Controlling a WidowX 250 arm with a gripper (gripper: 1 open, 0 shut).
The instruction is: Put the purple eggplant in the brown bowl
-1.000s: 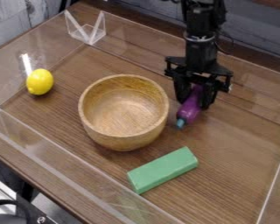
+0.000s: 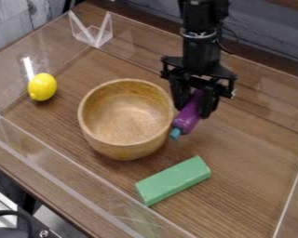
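The purple eggplant [image 2: 188,118] hangs tilted in my gripper [image 2: 193,107], its teal stem end pointing down toward the camera. My fingers are shut on its upper part, which they partly hide. Just to the left stands the round brown bowl [image 2: 104,138], empty, with the eggplant close to the right side of its rim. Whether the eggplant touches the rim I cannot tell.
A green block [image 2: 173,180] lies in front of the bowl to the right. On the left is a yellow lemon-like object [image 2: 42,87], and a white wire-like stand [image 2: 92,30] is at the back left. The table's right side is clear.
My gripper has moved left and toward the bowl, carrying the eggplant, which has come off its earlier place right of the bowl. The green block and yellow object have not moved, but the bowl has shifted slightly left.
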